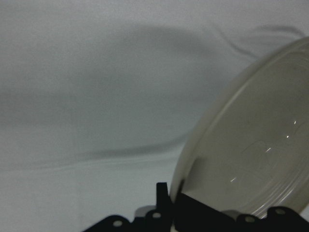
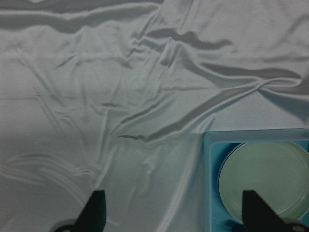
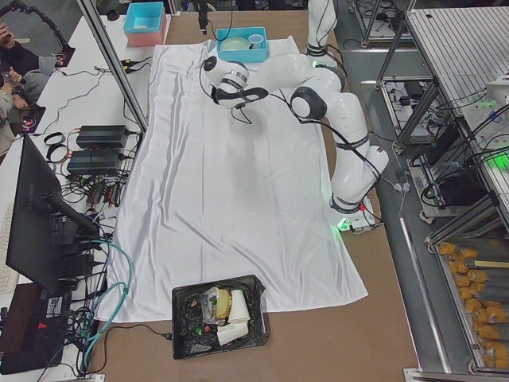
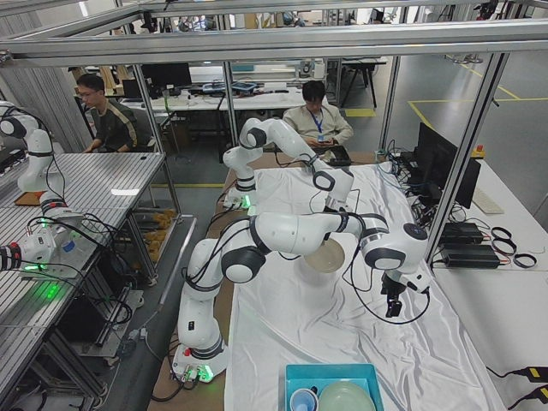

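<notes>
A pale bowl (image 4: pixel 324 257) is held above the white cloth by my left gripper, largely hidden by the arms in the camera left view. In the left wrist view my left gripper is shut on the rim of this bowl (image 1: pixel 256 145). My right gripper is open above the cloth beside the blue tray (image 2: pixel 207 179), which holds a green plate (image 2: pixel 263 179); a blue cup (image 4: pixel 304 402) also sits in that tray (image 4: pixel 368 372).
A black crate (image 3: pixel 262 334) with packages and white items stands at the near end in the camera left view. Monitors and cables line the side (image 3: pixel 32 223). The cloth's middle (image 3: pixel 223 207) is clear.
</notes>
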